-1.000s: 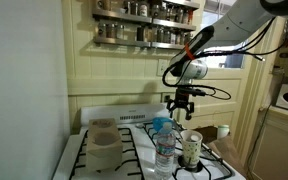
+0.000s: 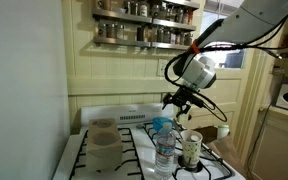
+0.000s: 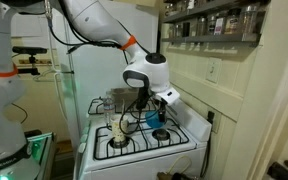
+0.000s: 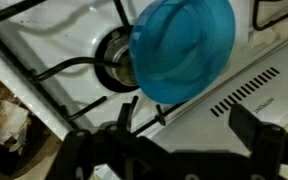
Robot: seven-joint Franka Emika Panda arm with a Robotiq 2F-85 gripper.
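A blue bowl (image 4: 189,45) fills the upper middle of the wrist view, resting on the stove grates over a burner. In exterior view 1 the bowl (image 2: 162,123) shows as a small blue shape near the stove's back panel. My gripper (image 2: 176,105) hangs above and close to it, pointing down. Its two black fingers (image 4: 124,148) are wide apart in the wrist view, with nothing held between them. Exterior view 2 shows the bowl (image 3: 154,119) just below the hand, partly hidden by it.
Nearer the camera on the stove stand a clear water bottle (image 2: 165,150), a pale container (image 2: 192,149) and a tan box (image 2: 104,146). Behind the bowl rises the white back panel (image 4: 239,95). Jar-filled shelves (image 2: 144,30) hang on the wall above.
The arm has shifted and its wrist tilts more, with the gripper slightly farther left in exterior view 1. The bowl and the other things on the stove look unmoved.
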